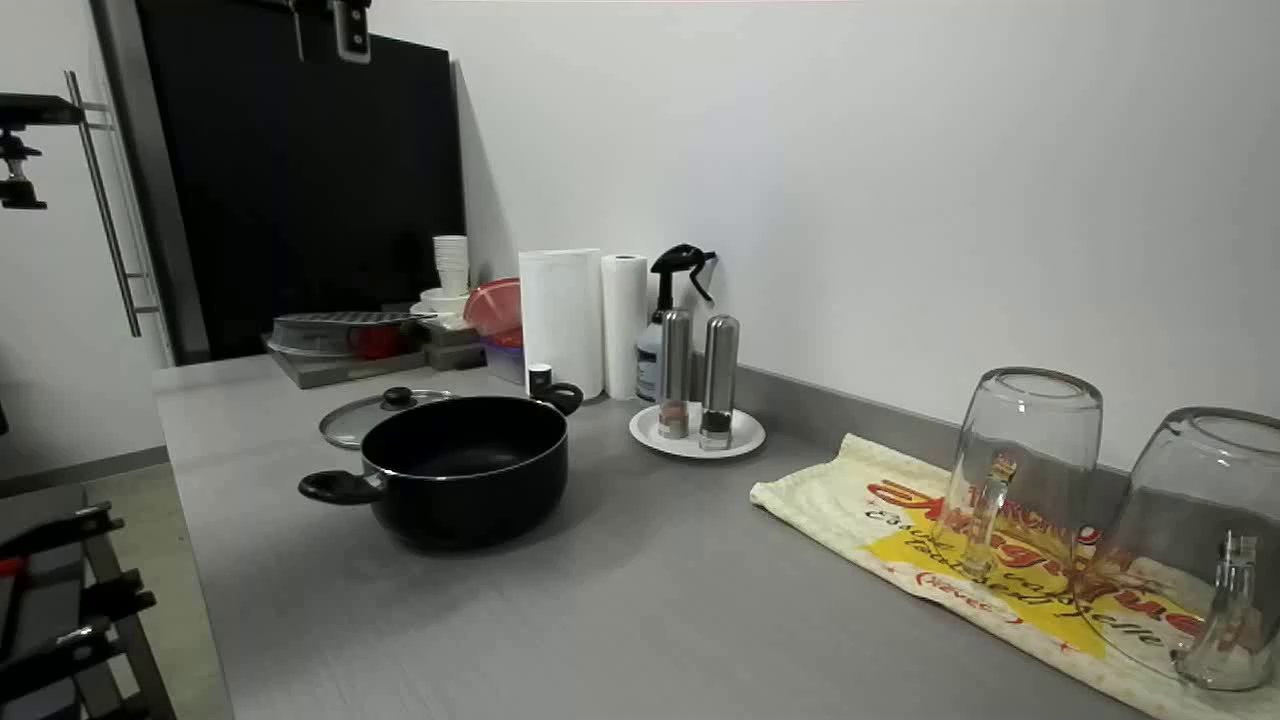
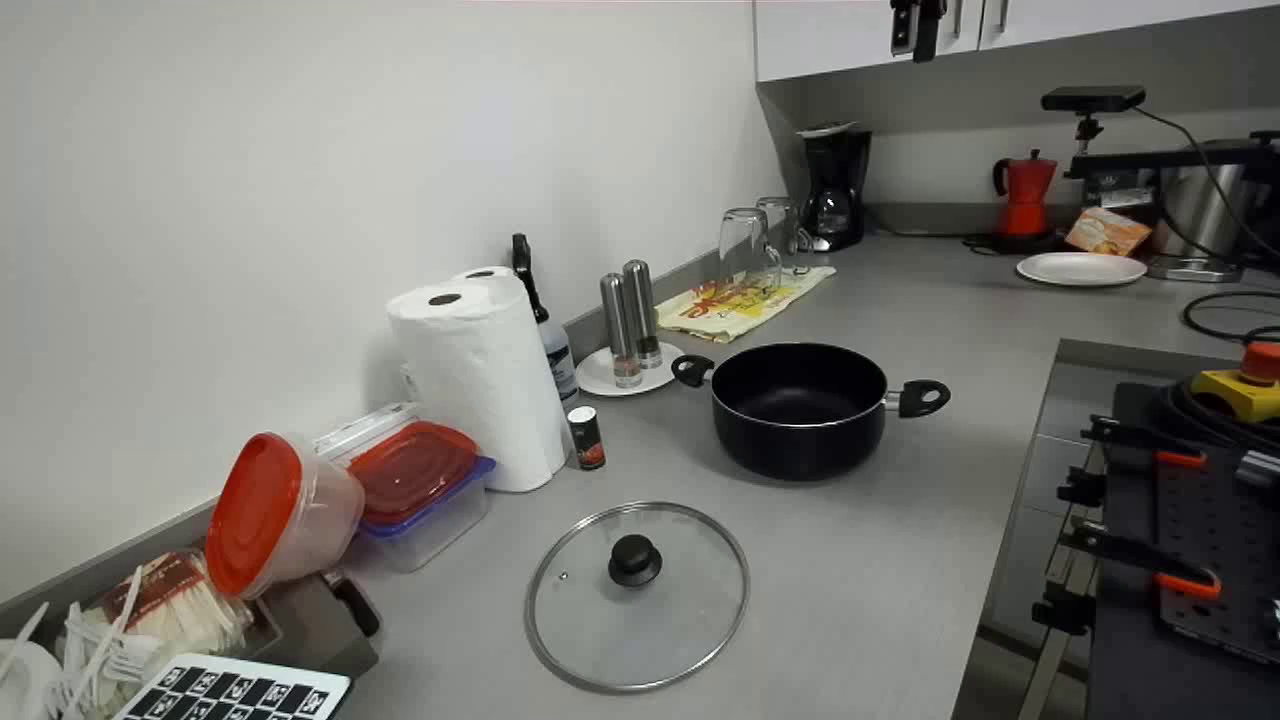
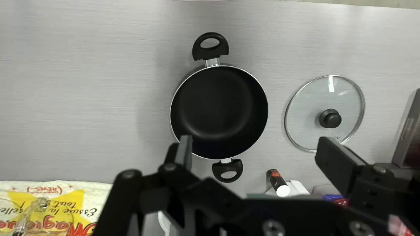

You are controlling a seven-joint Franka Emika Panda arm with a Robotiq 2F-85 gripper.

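Note:
My gripper stands open high above the counter, its two fingers wide apart with nothing between them. Only its fingertips show at the top edge of both exterior views. Below it, a black two-handled pot sits upright and uncovered on the counter, with no contents visible. A round glass lid with a black knob lies flat on the counter, knob up, apart from the pot. In exterior view 2 the lid is nearer the camera than the pot.
Paper towel rolls, a small shaker and two mills on a white plate stand along the wall. Upturned glass mugs rest on a printed cloth. Plastic containers crowd one end. The counter's front strip is clear.

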